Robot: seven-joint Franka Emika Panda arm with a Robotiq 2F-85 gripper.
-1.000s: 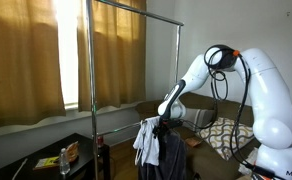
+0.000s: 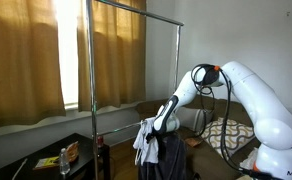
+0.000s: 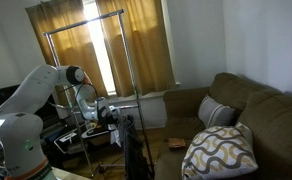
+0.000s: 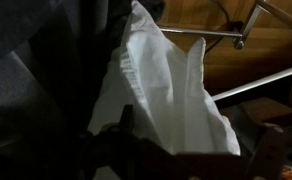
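White cloth (image 2: pixel 146 146) hangs from the low bar of the metal rack, with dark cloth (image 2: pixel 174 160) just to its right. My gripper (image 2: pixel 157 130) is at the upper part of the white cloth. From the wrist, the white cloth (image 4: pixel 168 85) runs down between the open fingers, and the dark fabric (image 4: pixel 46 80) fills the left side. The fingertips are dim, and whether they touch the cloth is hard to tell. In the second exterior view, the gripper (image 3: pixel 106 106) is partly hidden among the cloth and rack.
The rack's tall metal post (image 2: pixel 93 80) stands left of the cloth, and another post (image 3: pixel 132 60) rises near the arm. A dark table (image 2: pixel 48 160) holds a bottle (image 2: pixel 64 161). Behind is a brown sofa (image 3: pixel 271 120) with cushions (image 3: pixel 218 152).
The arm has come down and the gripper has shifted slightly left, closer to the white cloth. Both cloths hang in about the same place.
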